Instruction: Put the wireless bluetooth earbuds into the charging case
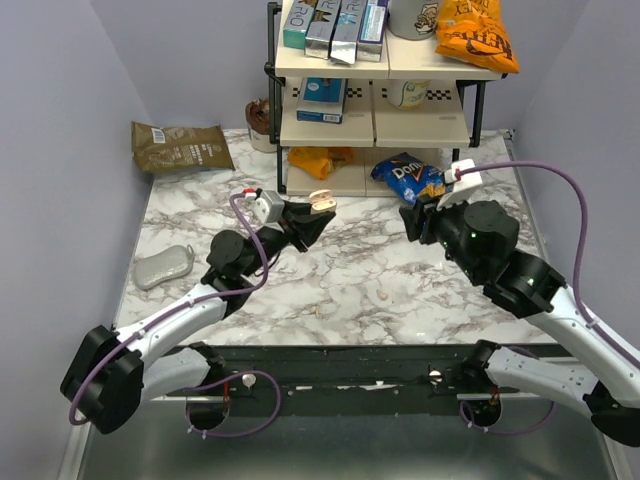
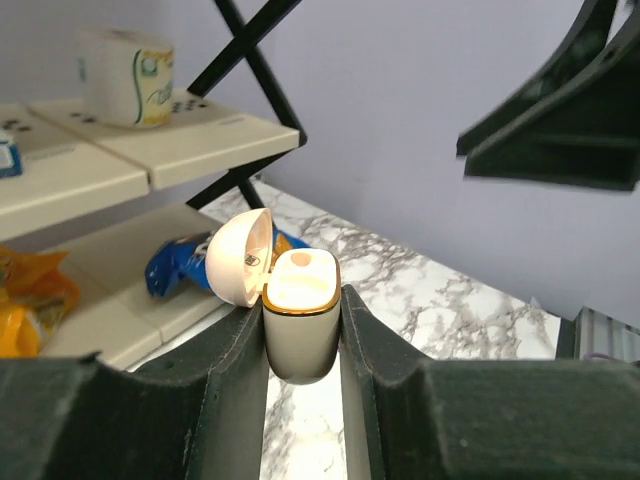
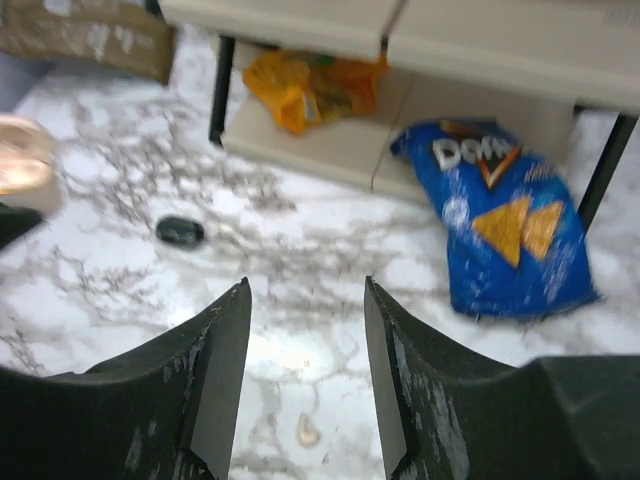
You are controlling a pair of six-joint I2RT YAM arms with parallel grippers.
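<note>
The cream charging case (image 2: 300, 315) is held upright by my left gripper, shut on it, with its lid (image 2: 238, 255) raised. In the top view the case (image 1: 323, 201) is above the marble counter, left of centre. Whether earbuds sit inside is hidden. My right gripper is open and empty, apart from the case and to its right in the top view, near the blue Doritos bag (image 3: 510, 230).
A shelf rack (image 1: 330, 125) with boxes and snack bags stands at the back. A brown bag (image 1: 180, 148) and grey pouch (image 1: 163, 267) lie on the left. The front middle of the counter (image 1: 340, 300) is mostly clear.
</note>
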